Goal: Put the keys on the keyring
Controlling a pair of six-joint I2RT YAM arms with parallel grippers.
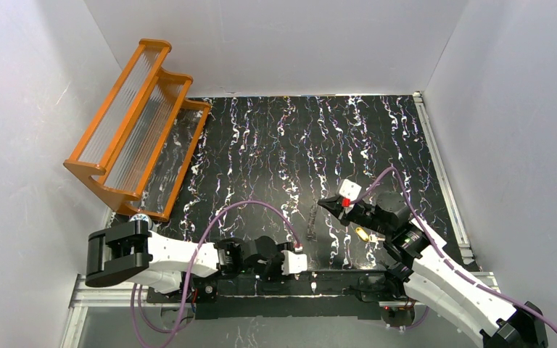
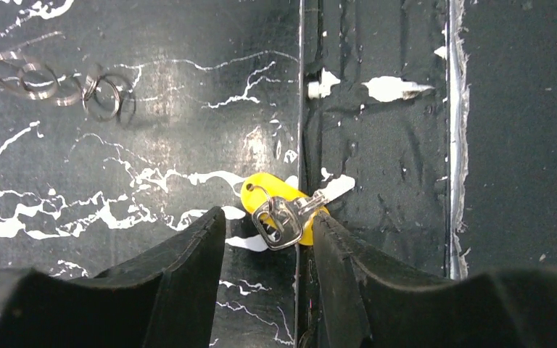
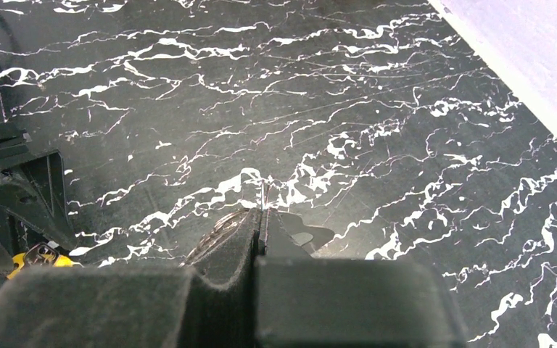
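Note:
In the left wrist view, a silver key on a yellow tag (image 2: 264,183) lies across the table's front edge. My left gripper is partly open above it, one finger to each side, nothing visibly clamped. From above, this key is hidden by the left arm. My right gripper is shut on a linked set of metal rings, the keyring (image 3: 221,228), which dangles below its tips. Those rings (image 2: 101,98) hang blurred in the left wrist view's upper left. A second yellow tag (image 1: 362,233) with a key lies under the right arm.
A wooden shelf (image 1: 138,138) stands at the back left. Beside it, a small white container (image 1: 141,218) is partly covered by the left arm. The black marbled table (image 1: 261,159) is otherwise clear toward the back. A dark strip with ridges borders its front edge.

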